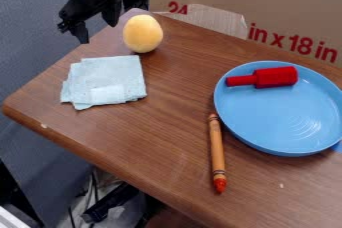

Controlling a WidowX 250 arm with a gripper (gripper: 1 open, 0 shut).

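Observation:
My black gripper (75,24) hangs at the upper left, above and behind a folded pale blue cloth (103,81) on the wooden table. A yellow rounded object (143,33) stands right of the gripper. A blue plate (279,119) holds a red cylindrical object (274,76) with a handle. An orange crayon (217,153) lies left of the plate. Whether the gripper is open or shut is hard to tell at this size.
A cardboard box (262,2) stands along the back. The middle of the wooden table (164,147) is clear. The table's left edge drops to the floor.

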